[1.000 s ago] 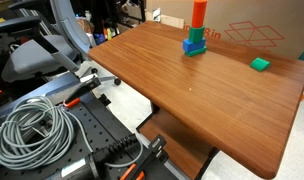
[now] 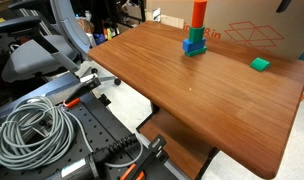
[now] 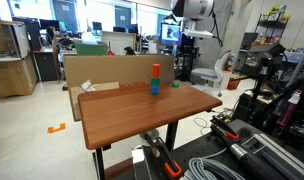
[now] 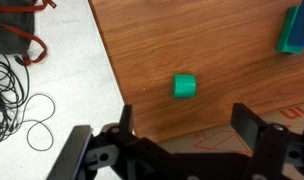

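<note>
A small green block (image 2: 259, 64) lies alone on the wooden table's far right part; in the wrist view the same green block (image 4: 184, 86) shows beyond and between my fingertips. My gripper is open, with nothing between its fingers, and it hangs above the table. Only a dark tip of it shows at the top right of exterior view 1. Farther along the table stands an upright stack (image 2: 195, 46) of green and blue blocks with a tall red-orange piece on top. Part of that stack (image 4: 295, 30) enters the wrist view at the upper right.
Brown cardboard (image 3: 112, 72) stands upright along the table's back edge. The wooden table (image 2: 207, 95) is otherwise clear. Coiled grey cable (image 2: 37, 135) lies beside the dark frame in front, and red straps with black cables (image 4: 17, 45) are off the table's edge.
A dark gripper tip has come into exterior view 1 at the top right; it was absent before. The block and the stack have not moved.
</note>
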